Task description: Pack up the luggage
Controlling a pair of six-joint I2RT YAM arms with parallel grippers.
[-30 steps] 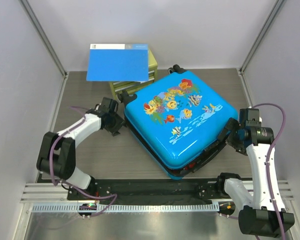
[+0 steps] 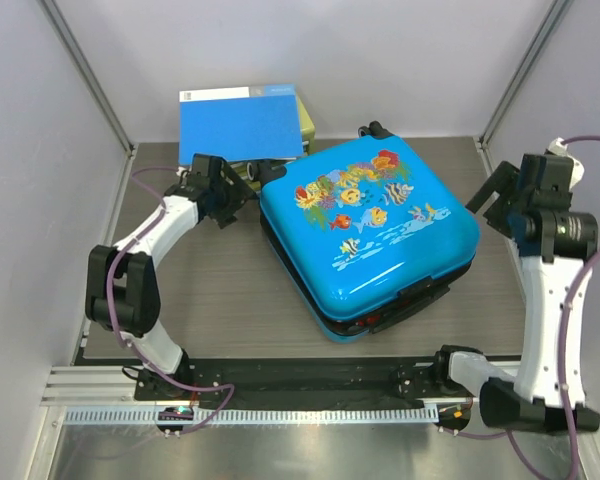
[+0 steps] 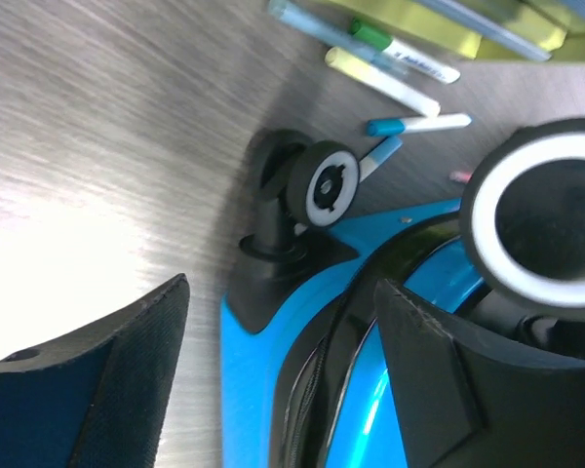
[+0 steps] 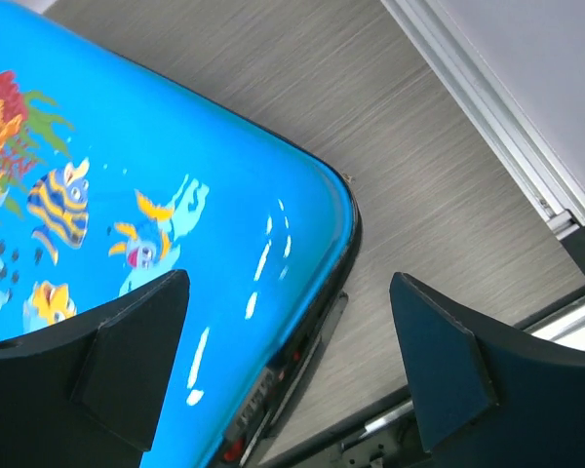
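A blue suitcase (image 2: 370,225) with a sea-creature picture lies flat and turned askew on the floor, its lid down; a narrow dark gap shows along its left side. Beside its upper-left corner my left gripper (image 2: 238,190) stands open. In the left wrist view a black caster wheel (image 3: 327,183) on that corner lies ahead of the open fingers (image 3: 141,346). My right gripper (image 2: 492,200) is open and raised off the suitcase's right side. The right wrist view has the suitcase's rounded corner (image 4: 322,205) ahead of empty fingers. The suitcase's inside is hidden.
Behind the suitcase a green drawer unit (image 2: 305,125) carries a blue board (image 2: 240,128). Several markers (image 3: 380,78) lie on the floor near the wheel. Walls bound the area; floor is free at left and at the lower right.
The suitcase turned slightly, its upper-left end shifting right and the lid gap changing. My right gripper rose and drew right, away from the suitcase. My left gripper moved toward the back and up.
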